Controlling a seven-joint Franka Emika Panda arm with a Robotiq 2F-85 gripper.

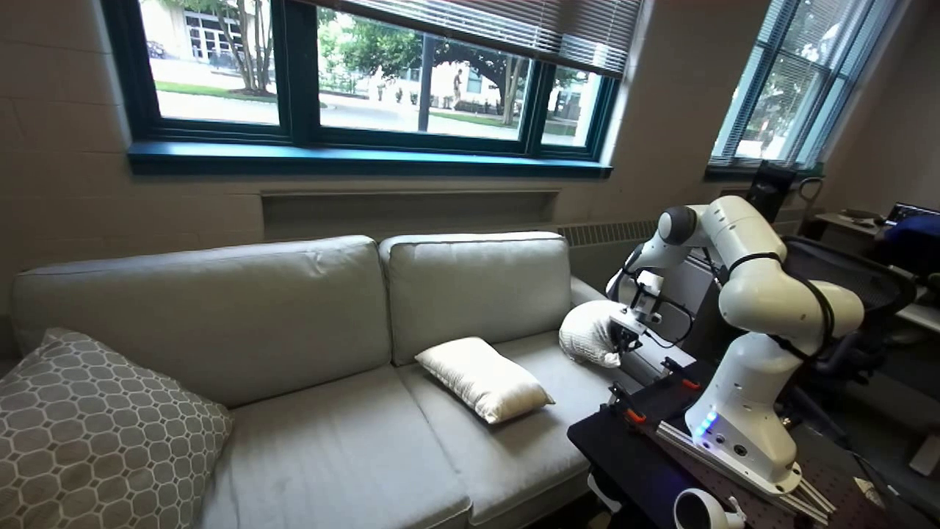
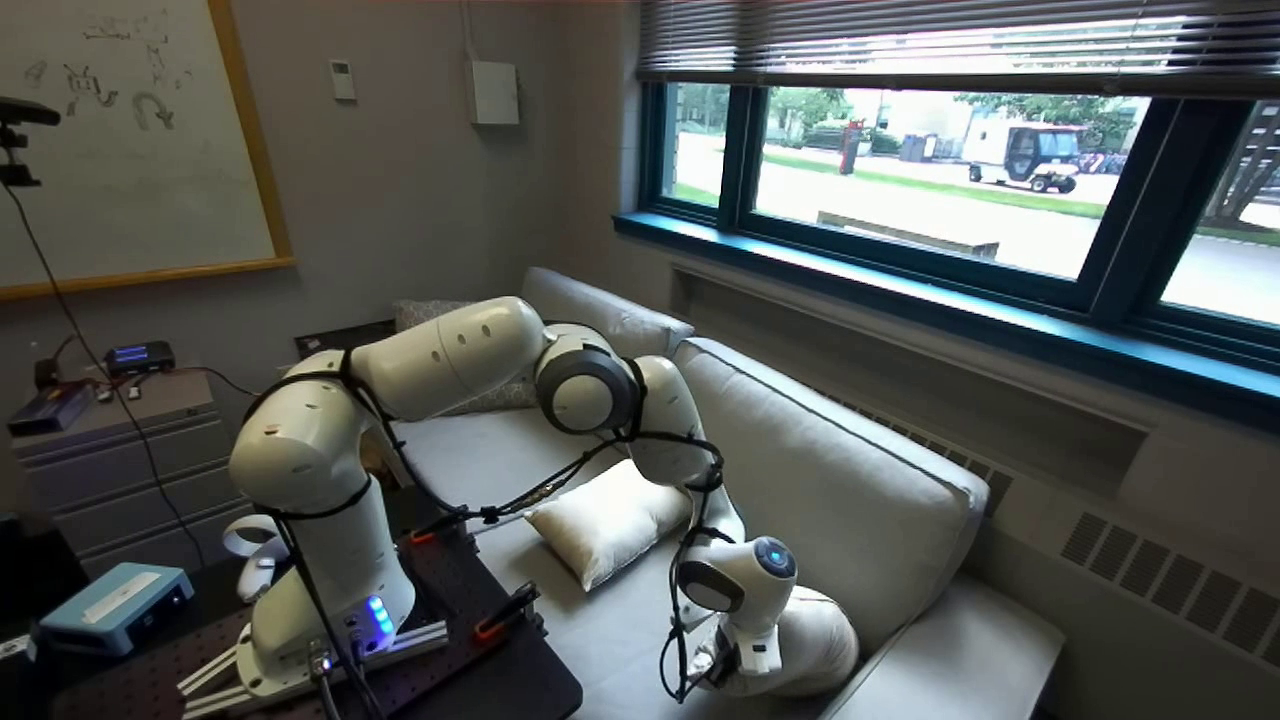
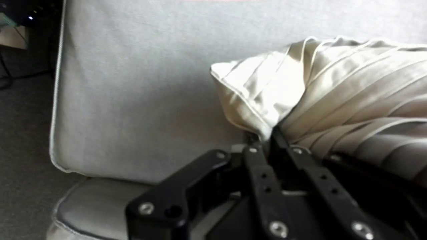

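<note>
A cream pleated pillow (image 1: 586, 333) is at the sofa's right end, beside the armrest. My gripper is shut on it, with the fabric gathered between the fingertips and one corner sticking up in the wrist view. The second exterior view shows the same pillow (image 2: 823, 642) partly behind the gripper and wrist. On the seat to its left lies a smaller smooth cream pillow (image 1: 485, 378), apart from the gripper. Whether the held pillow's underside touches the seat is hard to make out.
The grey sofa (image 1: 326, 458) has a wide bare stretch of seat on its left. A patterned pillow (image 1: 106, 432) leans at the far left end. Clamps (image 1: 627, 405) stand on the edge of the black robot table (image 1: 608, 441).
</note>
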